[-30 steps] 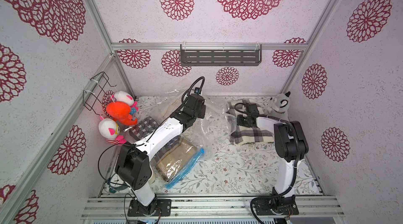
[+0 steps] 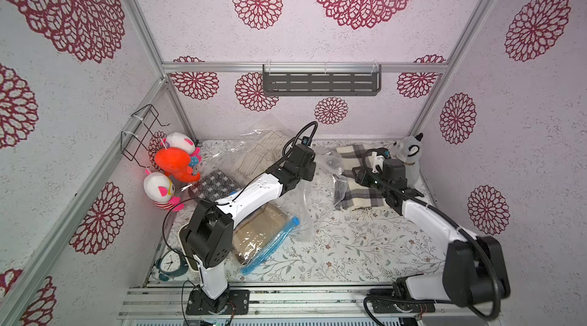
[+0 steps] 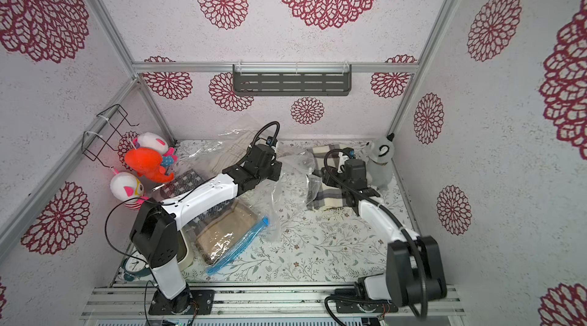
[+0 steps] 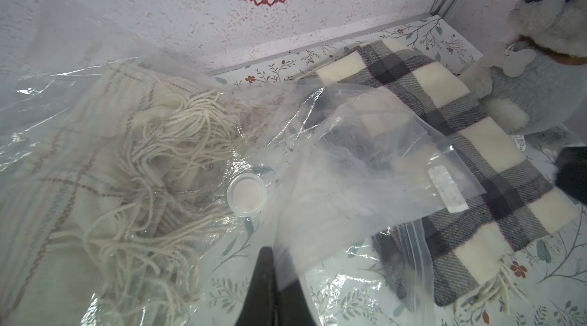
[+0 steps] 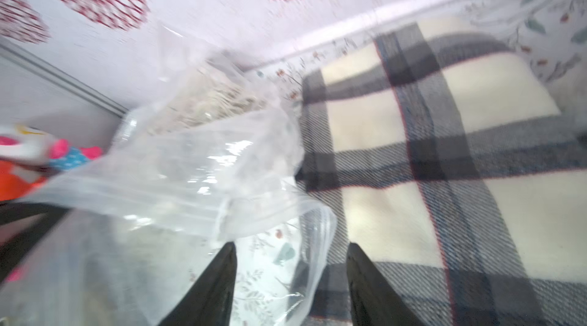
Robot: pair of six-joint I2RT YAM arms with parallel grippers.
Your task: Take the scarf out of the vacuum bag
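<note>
A clear vacuum bag (image 4: 348, 179) with a round valve cap (image 4: 247, 194) spreads across the middle back, over a cream striped scarf with fringe (image 4: 73, 161). A black-and-cream plaid scarf lies at the right, partly under the bag's edge in the left wrist view. My left gripper is shut at the bag, its tips partly hidden by plastic. My right gripper stands part open above the plaid scarf and bag edge, nothing clearly held between its fingers.
A grey plush toy (image 2: 409, 157) sits back right, bright plush toys (image 2: 177, 164) at left. A tan bag with blue seal (image 2: 260, 234), dark checked cloth (image 2: 211, 185) and clock (image 2: 171, 261) lie left-front. Bare table (image 2: 342, 240) shows front right.
My left arm has moved slightly right. My right arm has swung out toward the front right at its elbow, its gripper shifting slightly right over the plaid scarf.
</note>
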